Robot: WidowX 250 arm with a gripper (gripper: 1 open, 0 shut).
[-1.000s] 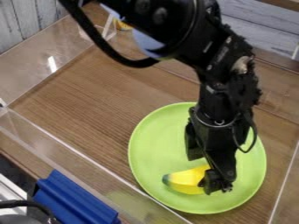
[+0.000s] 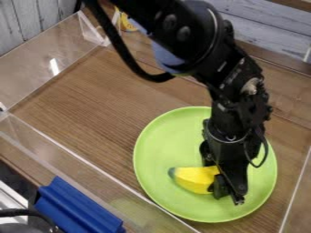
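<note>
A green plate [image 2: 162, 140] lies on the wooden floor of a clear-walled enclosure. On it rests a yellow banana-shaped object [image 2: 191, 177] with a green tip. The black arm reaches down from the top, and its gripper [image 2: 220, 182] is shut on the banana's right end, which it partly hides.
Bare wood [image 2: 95, 103] lies left of and behind the plate. Transparent walls border it. A blue ridged object [image 2: 78, 209] sits at the lower left beside a black cable. Something yellow is partly visible behind the arm at the top.
The arm has shifted very slightly, with the gripper a little lower and the banana a little higher in view than before.
</note>
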